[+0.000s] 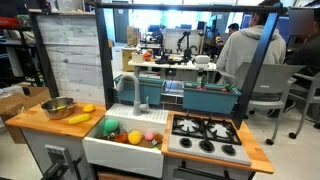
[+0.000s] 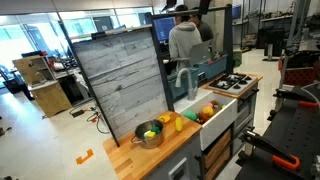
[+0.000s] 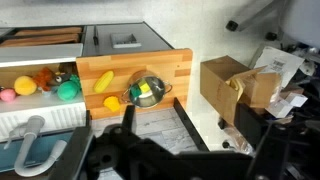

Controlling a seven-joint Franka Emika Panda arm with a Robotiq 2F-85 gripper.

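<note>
My gripper stands open in the wrist view, its dark fingers wide apart with nothing between them. Beyond it, a steel pot (image 3: 158, 86) rests on the wooden counter (image 3: 178, 62), holding small yellow and green pieces. Two yellow items lie beside the pot: a long one (image 3: 106, 82) and a shorter one (image 3: 112, 103). The white sink (image 1: 105, 153) contains several colourful toy foods, including a green one (image 3: 68, 91) and an orange one (image 3: 43, 77). A dark part of the arm shows low at the left in exterior view 1; no fingers are clear there.
A black stove top (image 1: 207, 132) occupies the counter's right side. The grey faucet (image 1: 138, 92) rises behind the sink, with teal bins (image 1: 208, 98) further right. Dark frame posts (image 1: 257, 62) and a panelled wall (image 2: 117, 85) border the counter. An open cardboard box (image 3: 232, 88) sits on the floor.
</note>
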